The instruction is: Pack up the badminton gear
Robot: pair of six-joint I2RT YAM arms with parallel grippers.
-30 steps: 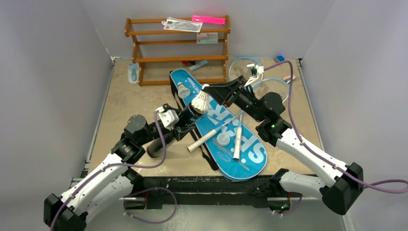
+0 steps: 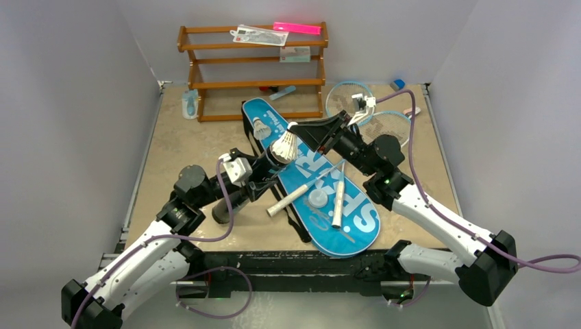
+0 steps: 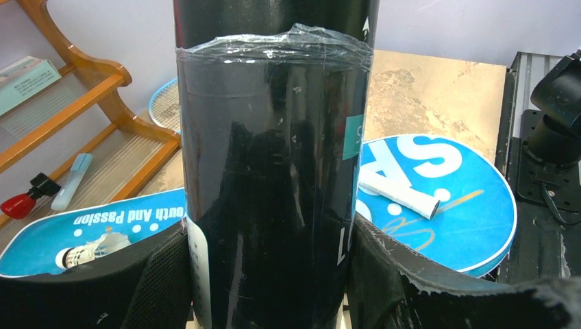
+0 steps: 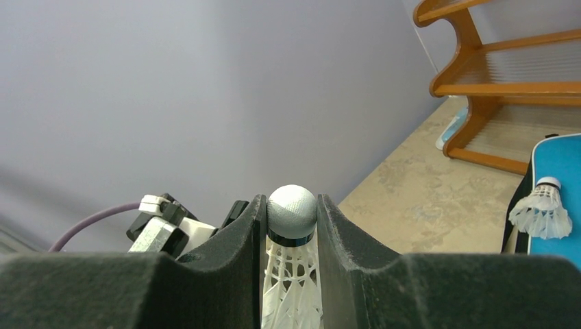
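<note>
A black shuttlecock tube fills the middle of the left wrist view, with a finger of my left gripper against either side. From above, the tube slants toward my right gripper. That gripper is shut on a shuttlecock by its white cork, feathers hanging down at the tube's upper end; whether they reach inside cannot be told. Below lies the blue racket bag, carrying a second shuttlecock, two racket handles and a round white lid. Two racket heads rest at the back right.
A wooden rack stands at the back, with a pink box and packets on it. A small blue item sits in the back right corner. The left of the table is mostly bare.
The left arm has shifted very slightly to the left, and the tube's lower end slightly to the right. My right gripper and its shuttlecock have moved down very slightly.
</note>
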